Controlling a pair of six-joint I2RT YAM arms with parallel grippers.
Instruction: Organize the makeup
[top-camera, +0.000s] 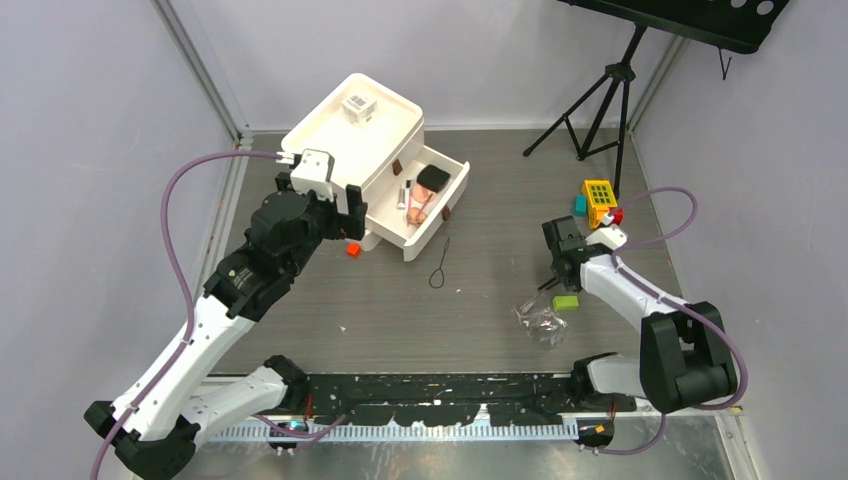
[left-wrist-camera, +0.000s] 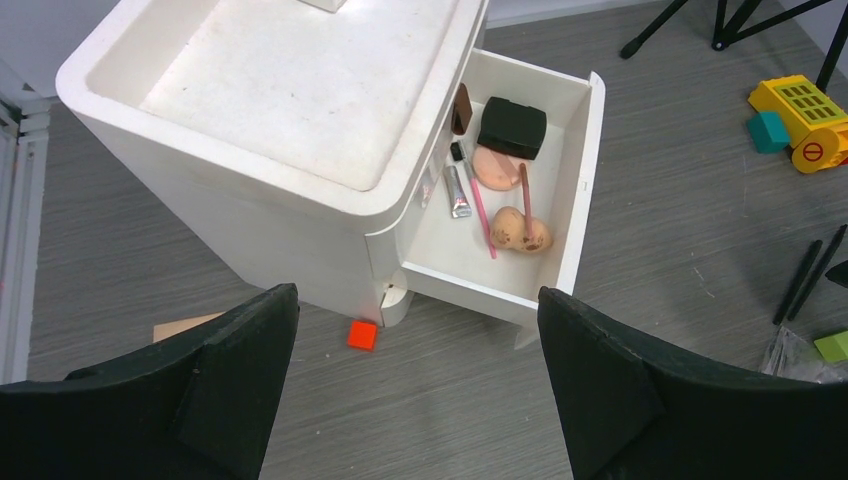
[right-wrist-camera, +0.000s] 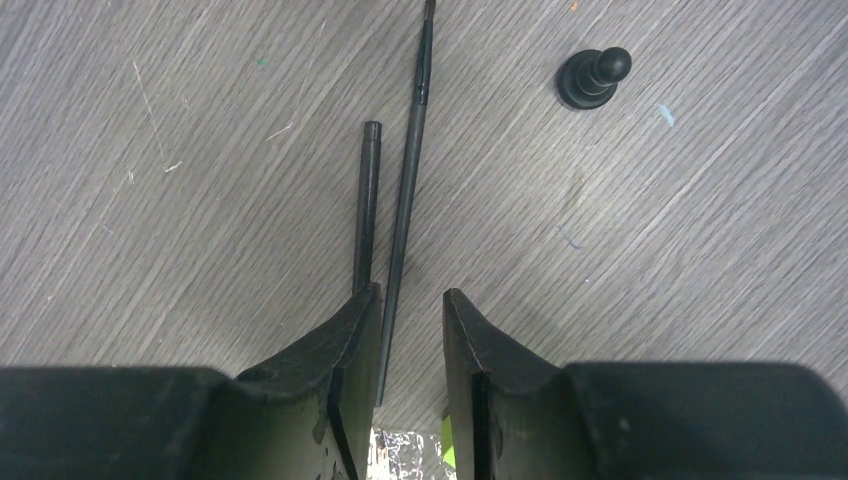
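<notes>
A white drawer unit (left-wrist-camera: 290, 190) has its drawer (top-camera: 430, 230) pulled out, holding a black pouch (left-wrist-camera: 512, 128), pink puff (left-wrist-camera: 496, 168), tube (left-wrist-camera: 457, 195), pink brush (left-wrist-camera: 477, 205) and tan sponge (left-wrist-camera: 512, 228). My left gripper hangs open near the unit, nothing between its fingers. My right gripper is low over the floor, part open, its fingertips beside a long thin black brush (right-wrist-camera: 408, 170) and a shorter black stick (right-wrist-camera: 367, 180). A small black knobbed piece (right-wrist-camera: 590, 78) stands nearby.
A clear plastic bag (top-camera: 540, 325), green block (top-camera: 566, 303), yellow toy (top-camera: 597, 198), teal block (left-wrist-camera: 768, 132) and orange block (top-camera: 353, 249) lie around. A black stand (top-camera: 620, 100) is at the back right. The middle floor is mostly clear, apart from a thin loop (top-camera: 437, 280).
</notes>
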